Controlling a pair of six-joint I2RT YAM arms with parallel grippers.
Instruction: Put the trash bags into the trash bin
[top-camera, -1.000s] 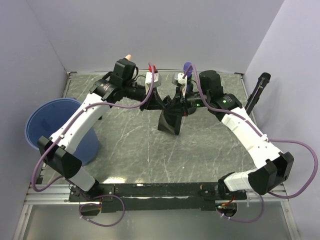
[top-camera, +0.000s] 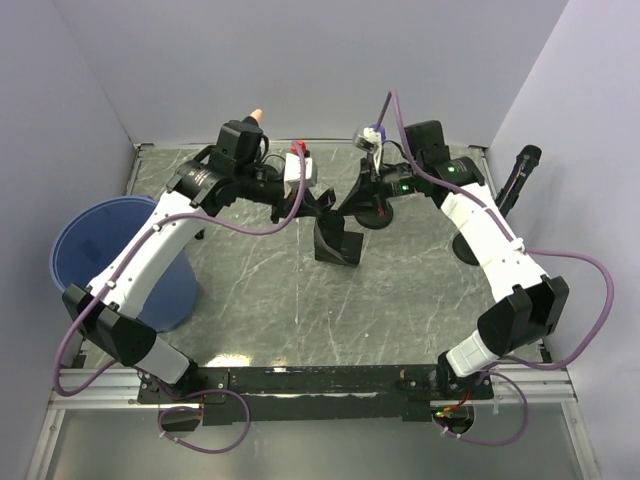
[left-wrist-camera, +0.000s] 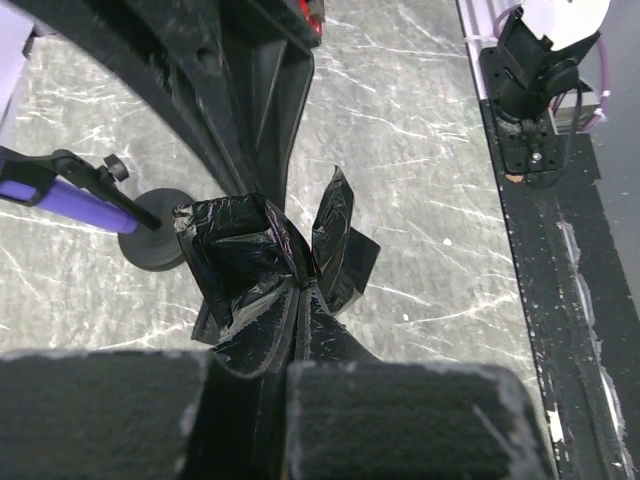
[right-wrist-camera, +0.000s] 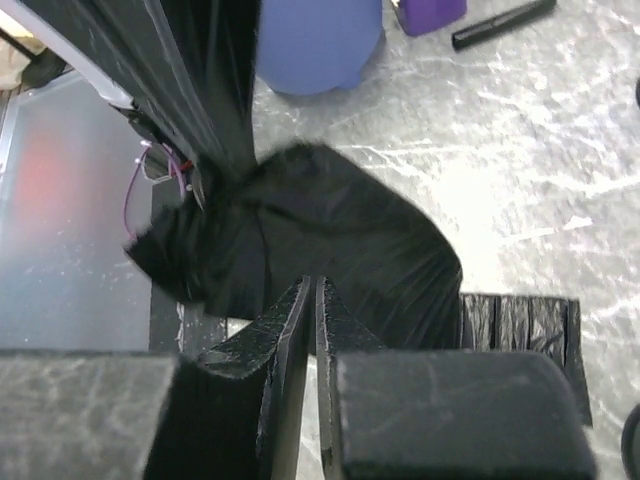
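A black plastic bag (top-camera: 330, 240) is at the table's middle. My left gripper (top-camera: 312, 208) is shut on a crumpled part of it (left-wrist-camera: 228, 258), seen between and above the fingertips in the left wrist view. My right gripper (top-camera: 345, 208) comes from the right, close to the bag; in the right wrist view its fingertips (right-wrist-camera: 297, 300) are close together below the dark bag (right-wrist-camera: 350, 250), with nothing clearly between them. The blue trash bin (top-camera: 95, 260) stands at the left.
A purple stand (left-wrist-camera: 75, 200) is behind the right arm, a black stand (top-camera: 515, 185) at the right. Grey walls border the table (top-camera: 260, 300), whose front area is clear.
The left arm has moved only slightly.
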